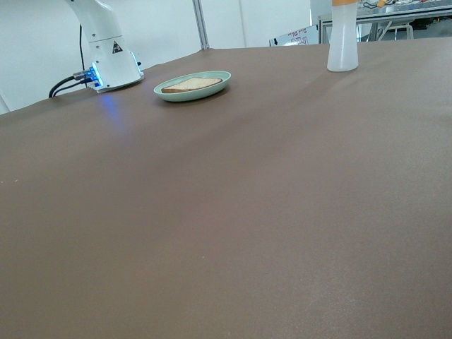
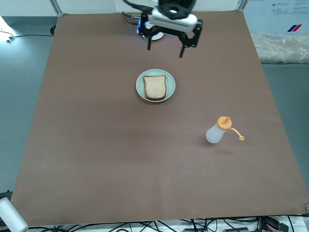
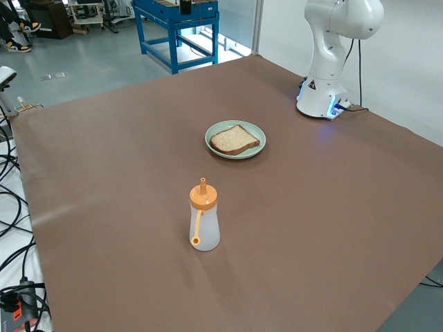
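Observation:
A slice of bread [image 2: 155, 87] lies on a pale green plate [image 2: 170, 91] in the middle back of the brown table. A squeeze bottle [image 2: 215, 133] with an orange cap stands to the right and nearer the front. My gripper [image 2: 165, 50] hangs high at the back, in front of the arm's base and beyond the plate in the left view, its black fingers apart with nothing seen between them. The top view shows the bread [image 1: 191, 84] and bottle [image 1: 343, 44], but no gripper; in the right view just a black fingertip shows at the top edge.
The white arm base [image 3: 320, 97] stands at the table's back edge with cables beside it. The brown table [image 2: 120, 159] is otherwise clear. Cables [image 3: 15, 221] run along a side strip outside the table.

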